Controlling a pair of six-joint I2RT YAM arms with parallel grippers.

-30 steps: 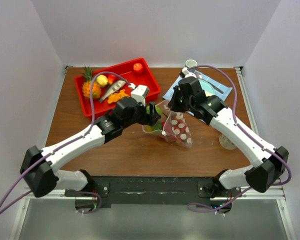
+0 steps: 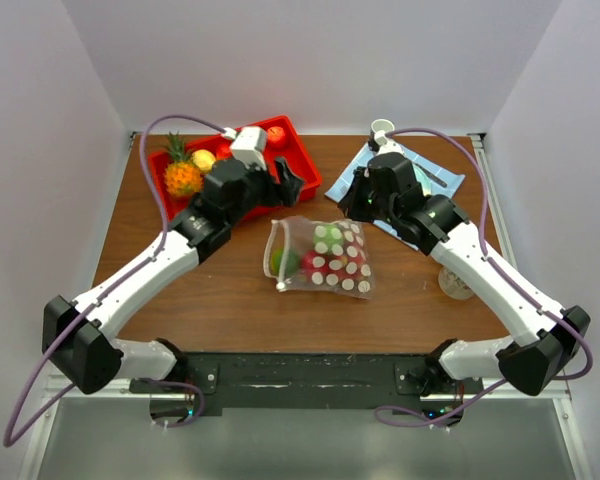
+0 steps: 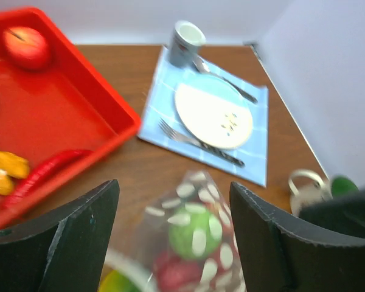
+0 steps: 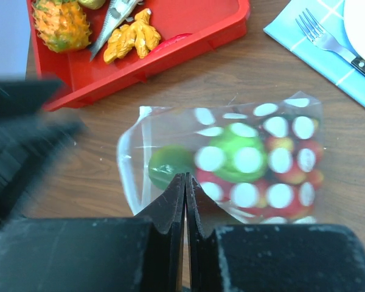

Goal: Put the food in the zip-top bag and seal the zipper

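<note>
The clear zip bag with white dots (image 2: 356,277) lies on the table, its open mouth facing left. Through the plastic show a dark green item (image 4: 169,164), a brighter green one (image 4: 237,159) and several red ones. My left gripper (image 2: 288,188) hangs above the red tray's right part, its fingers apart; nothing sits between them in the left wrist view, where the bag (image 3: 191,207) shows beyond. Above the bag's upper edge is my right gripper (image 2: 348,208). Its fingertips (image 4: 181,185) meet, and no plastic shows caught between them.
The red tray (image 2: 307,160) at the back left holds a pineapple (image 2: 183,178), an apple (image 2: 277,136) and other food. A blue placemat (image 3: 152,125) with plate (image 3: 194,97), fork and spoon lies at the back right. A clear cup (image 2: 455,284) stands right; the front table is bare.
My left gripper has left the bag's mouth, moving up and left over the tray. The bag, earlier held up at its upper edge, now lies flatter. The right arm has barely moved.
</note>
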